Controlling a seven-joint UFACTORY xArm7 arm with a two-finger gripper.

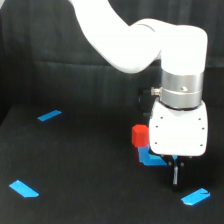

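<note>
The white arm comes in from the top, and its gripper (175, 178) points down at the right of the dark table. Its slim dark fingers overlap in this view, so their gap does not show. A red block (139, 135) sits left of the gripper's white body, which partly covers it. Just below the red block lies a bright blue piece (149, 157), its right end hidden behind the gripper. Whether the fingers touch the blue piece cannot be made out.
Flat blue strips lie on the dark surface: a strip (49, 115) at the back left, another strip (24, 189) at the front left, and a third strip (196, 197) at the front right. The middle and left of the table are otherwise clear.
</note>
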